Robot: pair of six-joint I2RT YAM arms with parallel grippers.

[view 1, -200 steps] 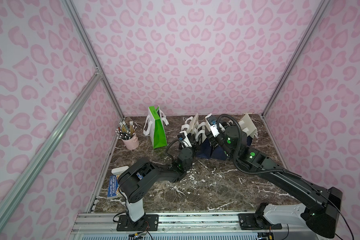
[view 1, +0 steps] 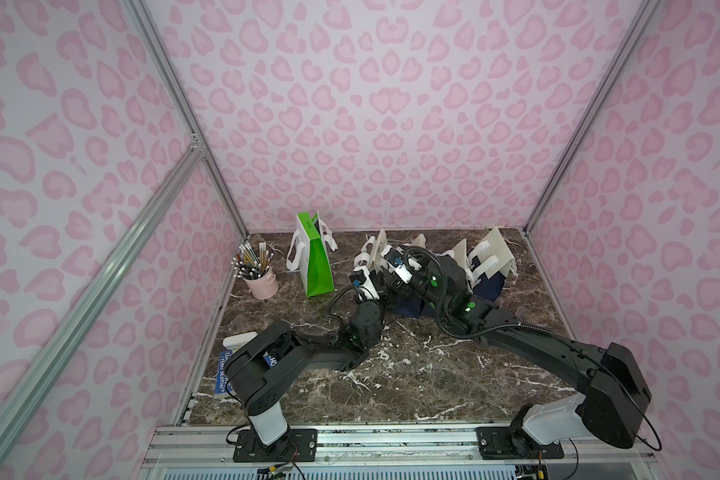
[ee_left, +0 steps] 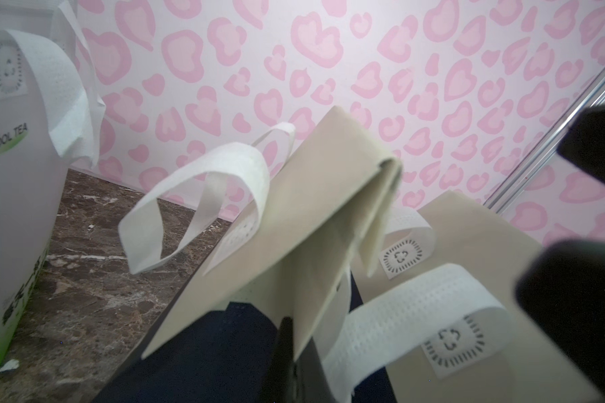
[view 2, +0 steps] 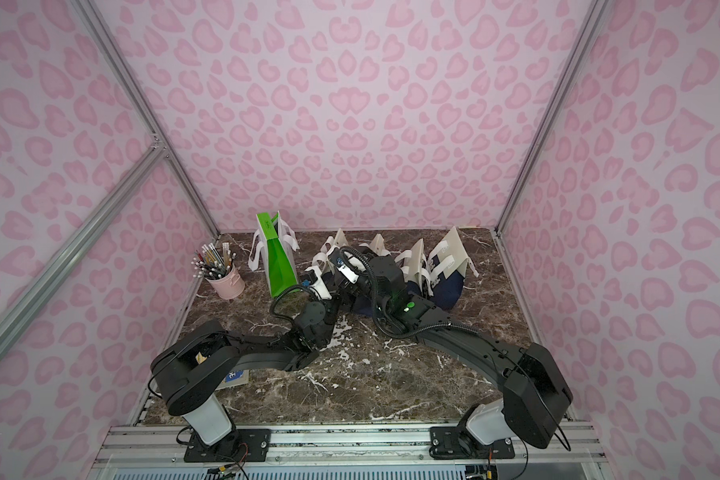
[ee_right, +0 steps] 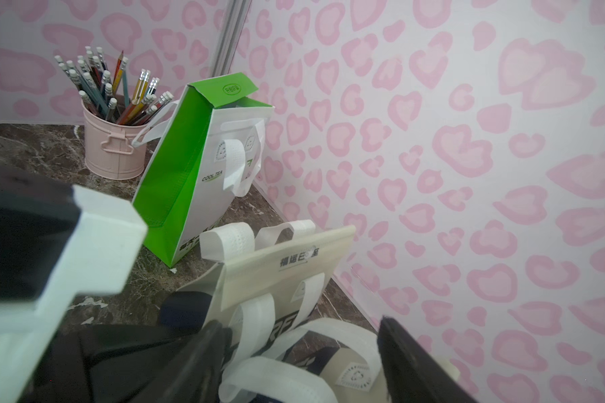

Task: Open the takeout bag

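Observation:
The leftmost beige and navy takeout bag [ee_left: 329,181] leans, its upper flap folded, with white handles [ee_left: 201,181] on its sides. My left gripper is shut at the front of this bag, and a thin beige edge runs down between its narrow fingers. In the right wrist view the same bag [ee_right: 282,262] stands ahead of my right gripper, which is open. White strap loops show between its two spread fingers, not gripped. Both grippers are close together, and the arms hide much of the bag in the top views.
More beige and navy bags [view 2: 448,268] stand in a row to the right. A green and white bag [view 1: 318,260] and a pink pencil bucket [view 1: 262,285] are at the left. A blue book [view 1: 221,374] lies front left. The front middle table [view 1: 424,384] is clear.
My right arm has moved left, bringing its gripper close to the left one. The left gripper has shifted slightly left, and the leftmost bag's top has moved left as well.

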